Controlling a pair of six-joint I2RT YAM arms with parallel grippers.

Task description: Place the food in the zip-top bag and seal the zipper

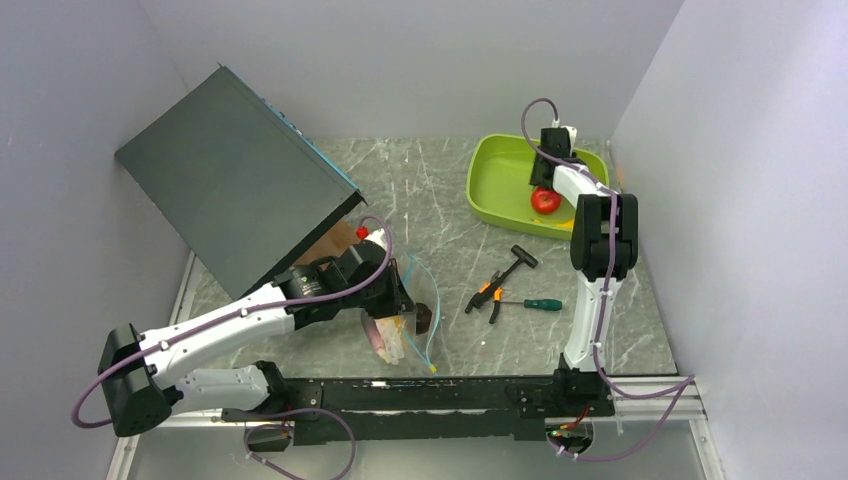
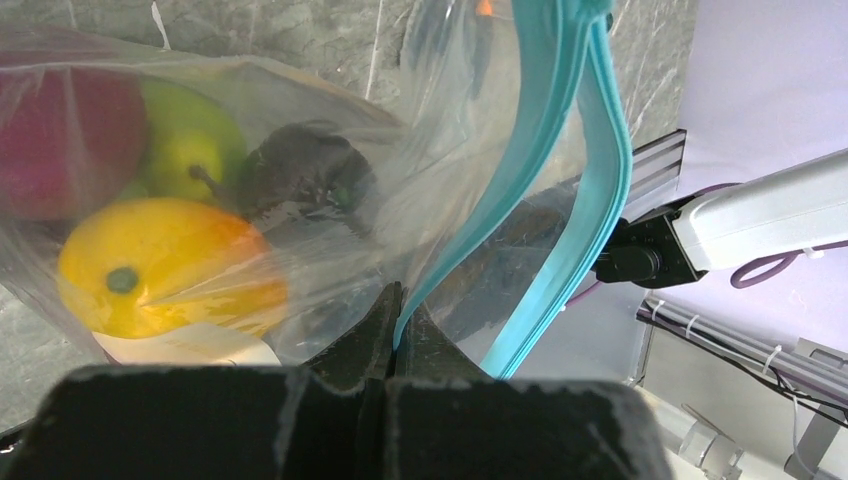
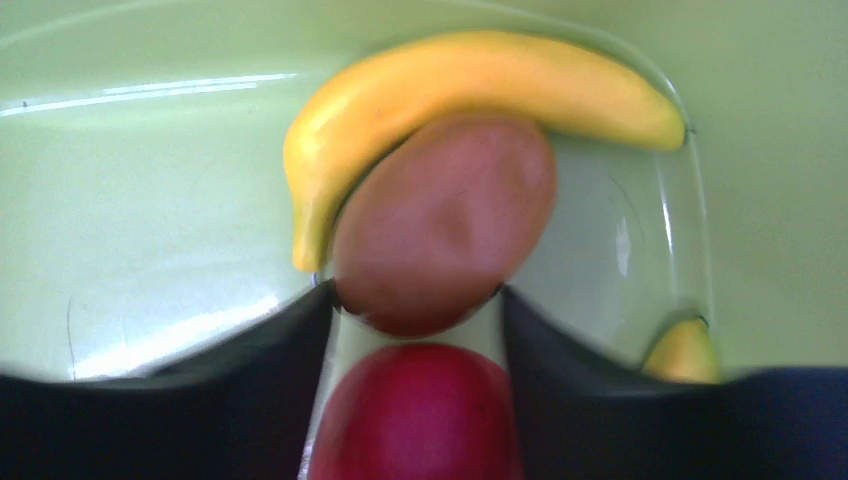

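Observation:
The clear zip top bag [image 2: 330, 90] with its teal zipper strip [image 2: 540, 130] lies on the counter. Through its film show a yellow-orange fruit [image 2: 170, 265], a green one [image 2: 190, 140], a dark one [image 2: 305, 175] and a purplish one [image 2: 70, 140]. My left gripper is shut on the bag's edge where the strip meets its tips. Inside the green bin [image 1: 490, 205], my right gripper stands part open, its fingers at either side of the near end of a brown potato [image 3: 450, 210]. A red apple [image 3: 415, 420] lies just nearer, partly hidden between the fingers.
A banana [image 3: 480, 80] curves along the potato's far side; a small yellow piece [image 3: 685, 350] lies by the bin wall. A hammer [image 1: 510, 270], pliers [image 1: 495, 305] and a screwdriver [image 1: 540, 304] lie between bag and bin. A large dark box [image 1: 235, 180] stands at the left.

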